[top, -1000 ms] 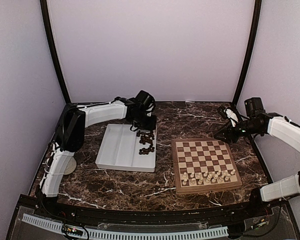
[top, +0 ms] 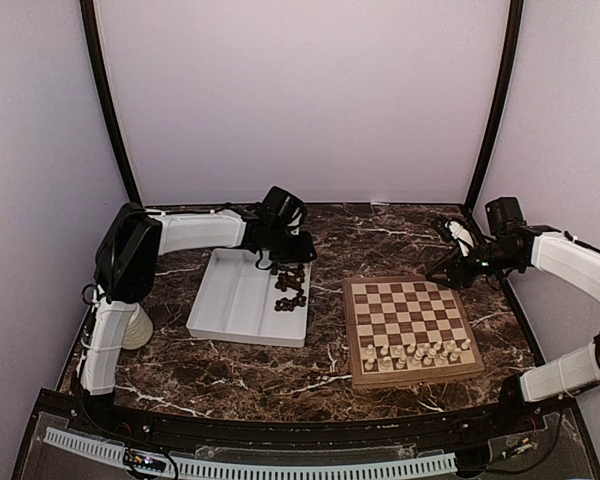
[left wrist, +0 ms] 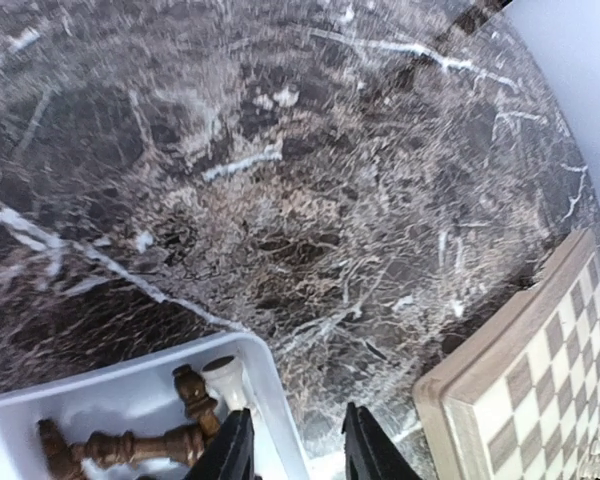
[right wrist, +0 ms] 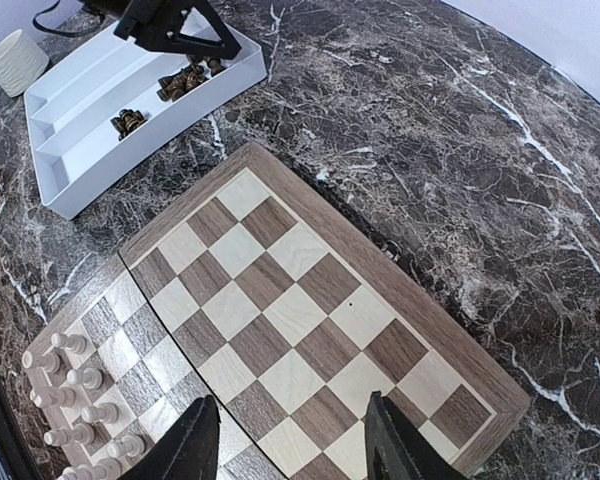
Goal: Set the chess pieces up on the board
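Observation:
The chessboard (top: 405,315) lies right of centre, white pieces (top: 410,357) in rows along its near edge, its far part bare. Dark brown pieces (top: 290,285) lie jumbled in the right compartment of the white tray (top: 220,290). My left gripper is over that tray's far right corner, fingers apart, with a brown piece (left wrist: 195,395) and a white piece (left wrist: 230,385) below it in the tray. My right gripper hovers above the board's far side, fingers apart with nothing between them.
Bare marble table (top: 380,235) surrounds the tray and board, with a clear strip between them. A white cylindrical object (right wrist: 18,62) stands left of the tray. Walls close the space at the back and sides.
The tray has shifted slightly left since about a second ago. My left arm has moved a little left as well; the right arm is nearly still.

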